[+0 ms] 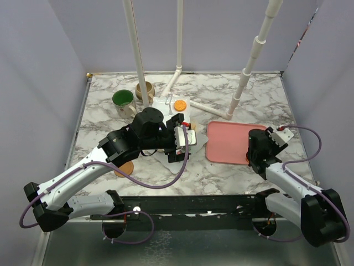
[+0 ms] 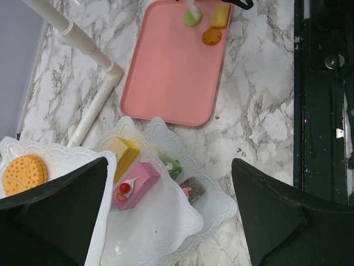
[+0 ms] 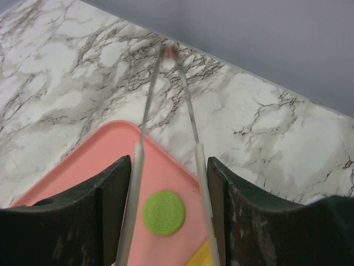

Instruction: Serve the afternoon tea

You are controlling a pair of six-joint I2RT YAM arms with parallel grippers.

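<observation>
On the pink tray (image 1: 229, 136) lie a green round sweet (image 3: 164, 213), a yellow cake piece (image 2: 221, 15) and an orange-brown cookie (image 2: 211, 36). My right gripper is open above the tray's right end. A pair of pale tongs (image 3: 136, 183) stands between its fingers, one arm along each; the tong tips are apart, with nothing visible between them. My left gripper is open over the scalloped white plates (image 2: 149, 233). Below its fingers lie a pink cake (image 2: 136, 185), a yellow cake (image 2: 124, 155), a green sweet (image 2: 171, 166) and a brown cake (image 2: 193, 189).
A round biscuit (image 2: 25, 174) rests on another white plate. Behind the left arm stand a green cup (image 1: 123, 100) and a tan cup (image 1: 149, 90). A white pipe frame (image 1: 243, 83) rises behind the tray. Marble is clear in front of the tray.
</observation>
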